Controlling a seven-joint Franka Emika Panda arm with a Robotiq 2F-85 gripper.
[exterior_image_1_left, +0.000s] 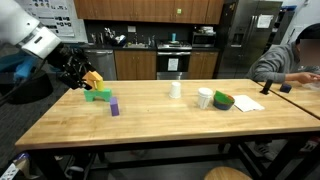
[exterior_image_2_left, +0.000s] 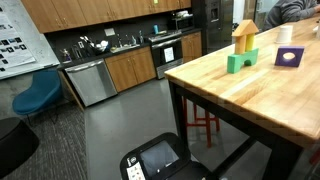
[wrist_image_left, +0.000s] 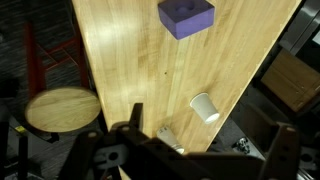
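Observation:
My gripper shows at the lower edge of the wrist view, its two dark fingers (wrist_image_left: 130, 138) wide apart. Nothing shows held between them. In exterior view 1 the arm reaches in from the left, above the table's left part. A green block (exterior_image_2_left: 242, 62) stands on the table, with yellow pieces and an orange triangle (exterior_image_2_left: 245, 27) stacked over it. Beside this stack is a purple block (exterior_image_2_left: 289, 56), which also appears at the top of the wrist view. From exterior view 1, the arm's end overlaps the yellow-orange pieces (exterior_image_1_left: 94, 79); contact cannot be told.
White cups (exterior_image_1_left: 205, 98) and a green bowl (exterior_image_1_left: 223, 101) with something inside stand toward the table's right. White paper (exterior_image_1_left: 245, 103) lies beyond them. A person (exterior_image_1_left: 290, 65) is at the right end. The table's front middle is bare.

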